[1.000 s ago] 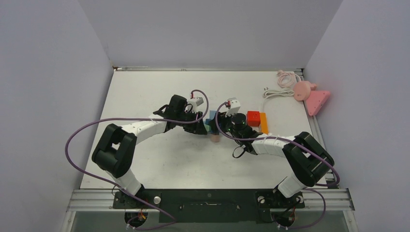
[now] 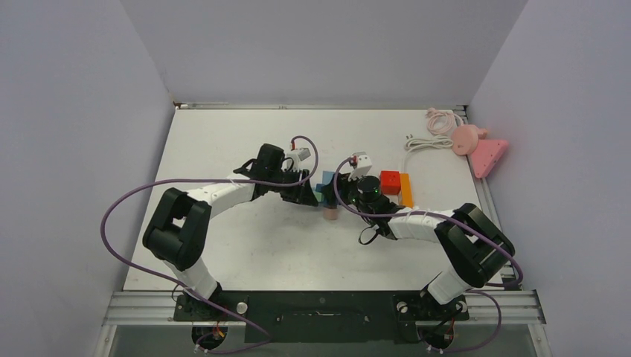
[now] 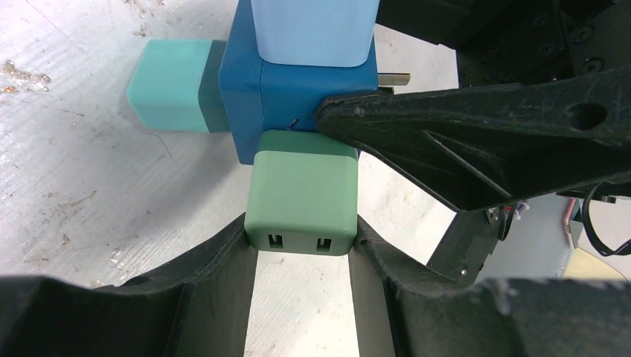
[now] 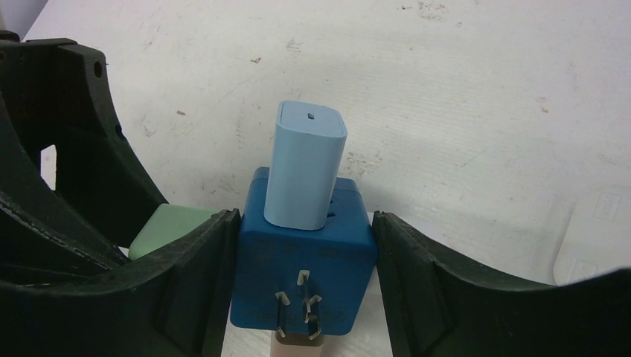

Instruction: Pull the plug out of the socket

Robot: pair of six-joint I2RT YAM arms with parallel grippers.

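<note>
A blue cube socket [image 3: 245,97] [image 4: 303,275] carries a light blue block plug [image 3: 312,26] [image 4: 305,178], a green plug [image 3: 301,197] [image 4: 167,227], a teal plug [image 3: 171,85] and a pink plug [image 2: 330,214] [image 4: 296,346]. My left gripper is shut on the green plug, which still touches the cube's face. My right gripper is shut on the blue cube from the side. Metal prongs or contacts show on the cube's near face in the right wrist view.
A red block [image 2: 390,181] and orange bar [image 2: 405,190] lie right of the grippers. Coiled cables and pink power strips [image 2: 487,155] sit along the right edge. The table's left and back are clear.
Both arms have shifted very slightly over the last second, with both grippers staying on the socket assembly.
</note>
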